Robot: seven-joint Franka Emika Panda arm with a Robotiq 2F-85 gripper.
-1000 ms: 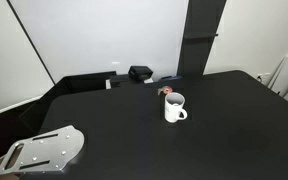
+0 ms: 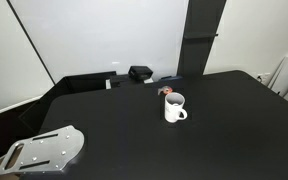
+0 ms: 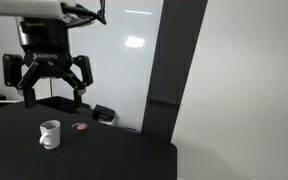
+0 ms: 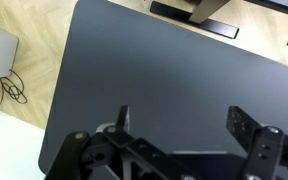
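A white mug (image 2: 174, 107) stands upright on the black table, its handle toward the right in the first exterior view. Just behind it lies a small reddish item (image 2: 166, 90), too small to make out. In the second exterior view my gripper (image 3: 56, 106) hangs open, fingers pointing down and nothing between them; the mug (image 3: 50, 134) and the reddish item (image 3: 80, 126) appear below it. From the wrist, the open gripper shows bare dark tabletop between its fingers, with neither mug nor reddish item in sight.
A grey metal plate with a slot (image 2: 46, 150) is at the table's left edge. Small dark boxes (image 2: 140, 73) sit along the back. Most of the black tabletop (image 2: 224, 135) is clear. Beyond its edge in the wrist view is wooden floor (image 4: 54, 40).
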